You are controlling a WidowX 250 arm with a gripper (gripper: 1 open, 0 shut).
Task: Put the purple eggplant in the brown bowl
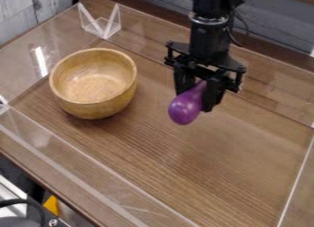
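Note:
The purple eggplant (185, 107) hangs tilted beneath my gripper (192, 91), which is shut on its upper end. Part of that end is hidden by the dark fingers. To the left, apart from the eggplant, the brown bowl (95, 109) stands upright on the wooden table, and no object shows inside it. The gripper and eggplant are to the right of the bowl's rim.
A clear plastic V-shaped piece (102, 23) stands behind the bowl, near the back left. Black cables and a yellow part (50, 205) lie at the front left corner. The table's front and right areas are bare.

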